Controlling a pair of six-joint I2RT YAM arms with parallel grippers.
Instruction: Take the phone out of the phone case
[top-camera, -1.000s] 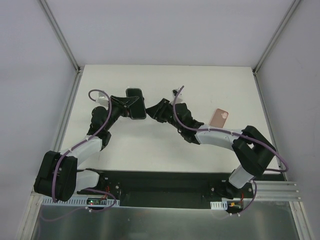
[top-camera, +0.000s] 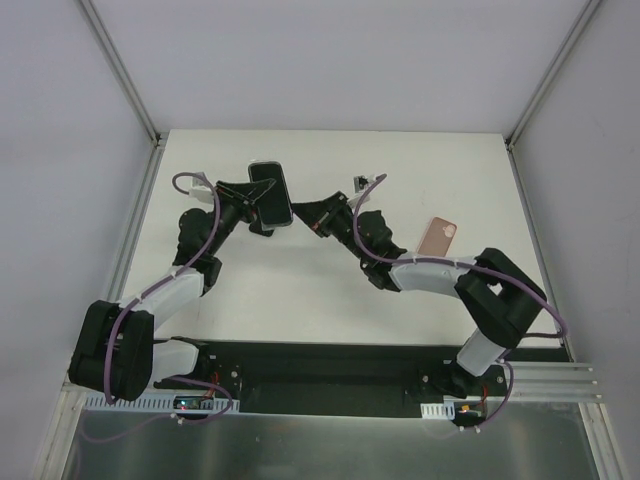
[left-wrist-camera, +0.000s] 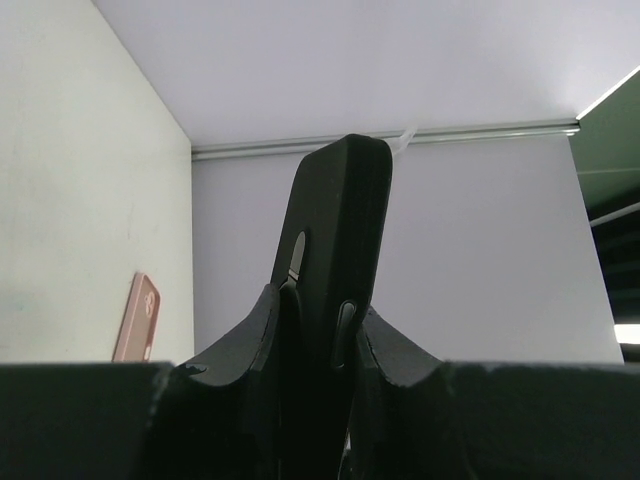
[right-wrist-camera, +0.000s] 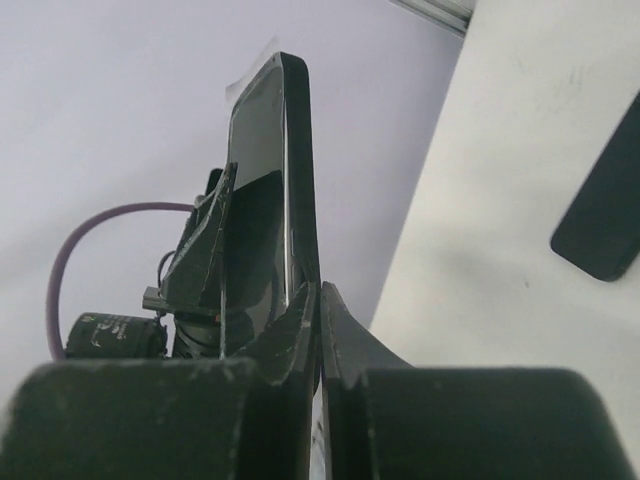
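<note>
My left gripper (top-camera: 252, 195) holds the black cased phone (top-camera: 272, 197) in the air over the left-middle of the table; in the left wrist view the phone (left-wrist-camera: 335, 240) stands upright between its fingers. In the right wrist view the phone (right-wrist-camera: 262, 170) shows tilted side-on, with a thin clear film at its top corner. My right gripper is shut, its fingertips at the phone's lower edge; whether they grip that edge is unclear.
A dark flat object (right-wrist-camera: 600, 205) lies on the white table (top-camera: 340, 160), mostly hidden under the held phone from above. A pink phone-shaped object (top-camera: 437, 237) lies at the right. White walls border the table.
My left gripper and the phone have moved slightly toward the back of the table, uncovering more of the dark object beneath. The right gripper has shifted slightly.
</note>
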